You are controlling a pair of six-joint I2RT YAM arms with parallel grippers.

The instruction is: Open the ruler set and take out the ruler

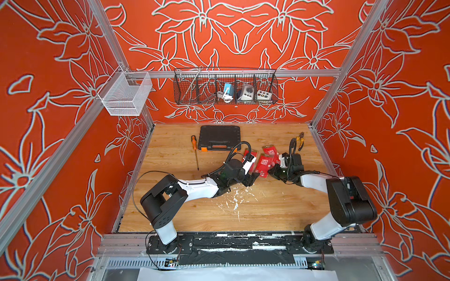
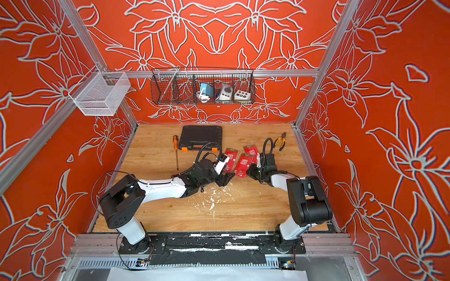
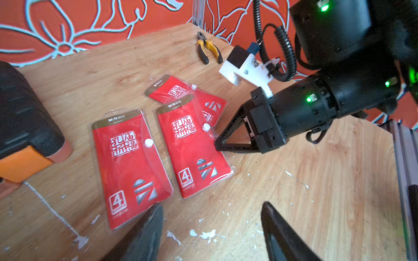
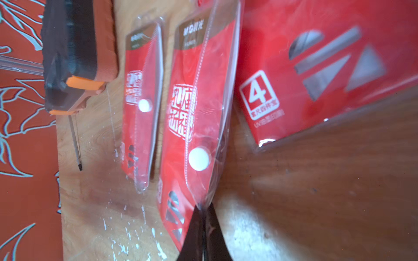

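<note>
Three red ruler sets in clear snap pouches lie on the table. My right gripper is shut on the edge of the middle ruler set, near its white snap button. The button looks fastened, and the clear flap bends toward the fingers. Left of it lies the left ruler set, flat and untouched. The third ruler set rests partly beneath the middle one at the back. My left gripper stands open in front of the pouches, with only bare table between its fingers.
A black toolbox with orange latches sits at the back. An orange screwdriver lies left of it, and yellow-handled pliers at the far right. Black wire baskets hang on the back wall. The front of the table is clear.
</note>
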